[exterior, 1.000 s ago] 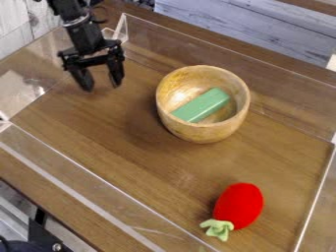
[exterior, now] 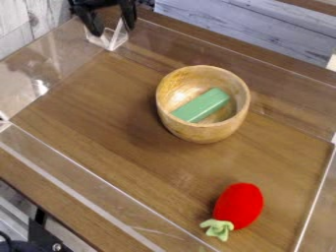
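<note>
My black gripper (exterior: 105, 18) is at the top left edge of the camera view, partly cut off, with its fingers apart and nothing seen between them. A wooden bowl (exterior: 179, 92) stands right of centre on the wooden table, holding a green rectangular block (exterior: 202, 105). A red plush vegetable (exterior: 238, 205) with a pale green top lies at the lower right, apart from the bowl.
The table's middle and left (exterior: 105, 138) are bare. Clear raised edges run along the left and right sides. A pale plank surface stands behind the back edge.
My gripper has moved up and back toward the top edge, away from the left middle of the table. The bowl, block and red vegetable are unchanged.
</note>
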